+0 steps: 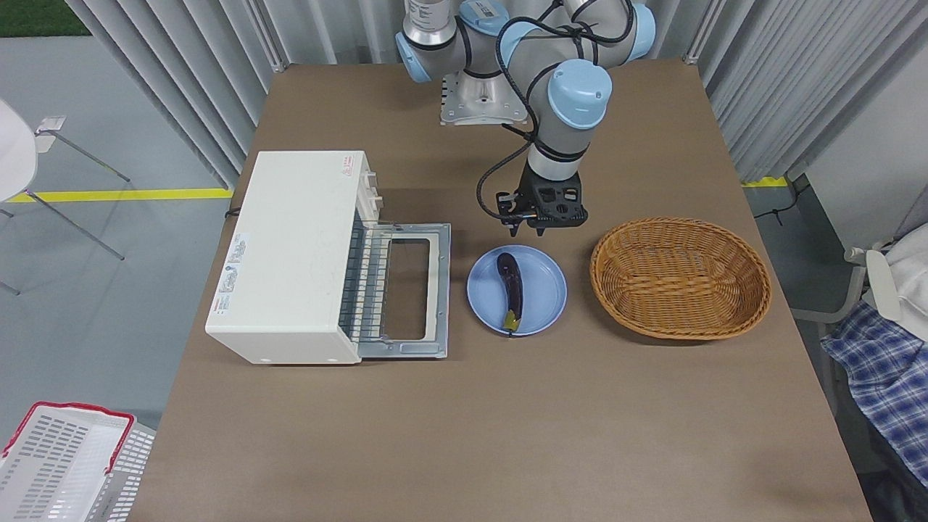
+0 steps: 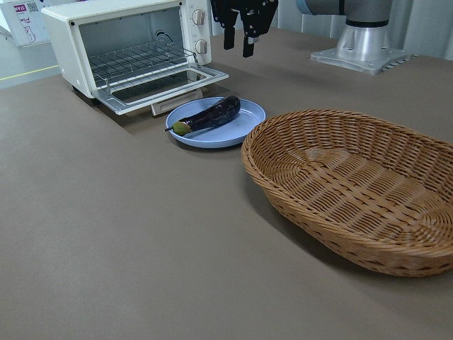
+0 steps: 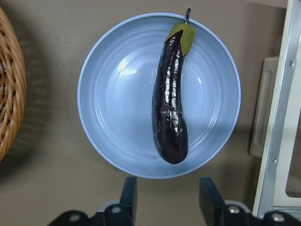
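Observation:
My gripper (image 1: 527,228) hangs open above the table, just behind a blue plate (image 1: 548,291), with nothing between its fingertips. On the plate lies a dark eggplant (image 1: 510,287), its green stem end toward the front of the table. In the wrist view the eggplant (image 3: 169,108) is centred on the plate above my two fingers, which stand apart at the bottom edge. To the plate's left is a white toaster oven (image 1: 278,252) with its glass door folded down and wire rack showing.
A wicker basket (image 1: 678,278) sits right of the plate. The oven door (image 1: 439,296) reaches close to the plate's left side. The front of the table (image 1: 522,435) is clear. The robot base (image 1: 461,109) stands at the back.

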